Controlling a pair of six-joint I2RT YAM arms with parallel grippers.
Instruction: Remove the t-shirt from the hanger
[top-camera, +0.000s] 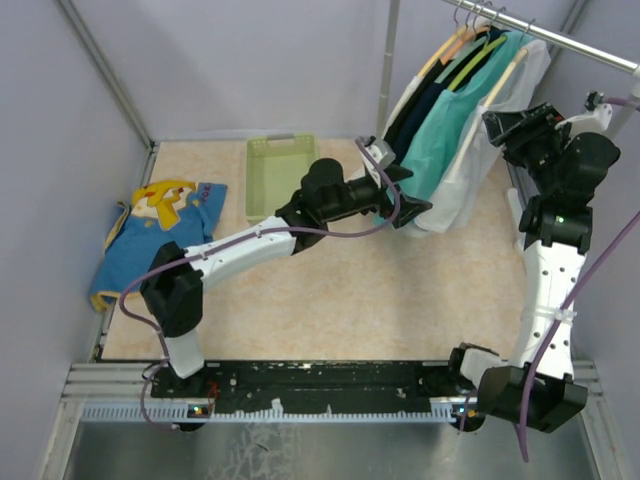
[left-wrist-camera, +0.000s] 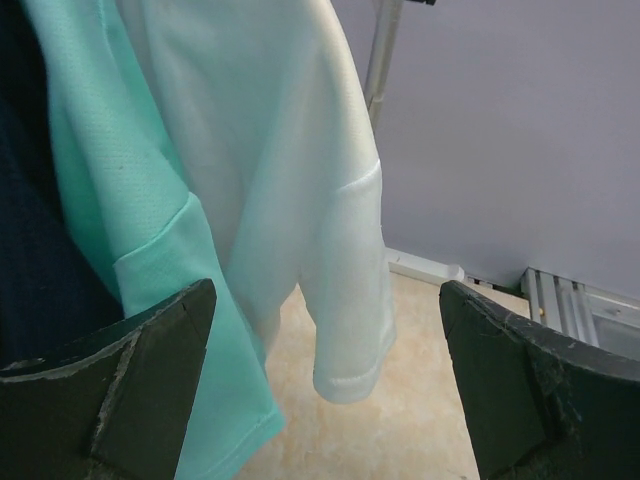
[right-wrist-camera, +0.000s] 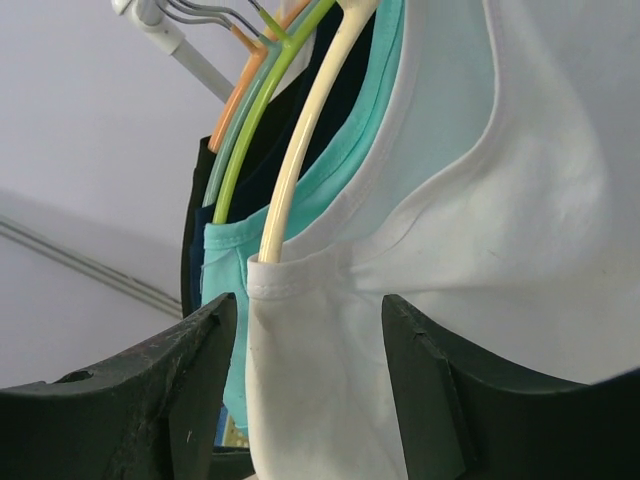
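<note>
Several shirts hang on hangers from the rail at upper right. My left gripper (top-camera: 405, 190) is open at the lower part of the teal shirt (top-camera: 450, 130), whose cloth (left-wrist-camera: 230, 380) and a white shirt (left-wrist-camera: 340, 300) lie between and beyond its fingers in the left wrist view. My right gripper (top-camera: 510, 130) hangs beside the white shirt (top-camera: 505, 120) at the rail's right end. In the right wrist view its fingers stand apart before that shirt's collar (right-wrist-camera: 290, 280) and the cream hanger (right-wrist-camera: 295, 170).
A green bin (top-camera: 265, 180) stands at the back centre. A blue garment with a yellow figure (top-camera: 170, 230) lies at the left. The rail (top-camera: 580, 46) spans the upper right, with an upright pole (top-camera: 387, 70). The front middle of the floor is clear.
</note>
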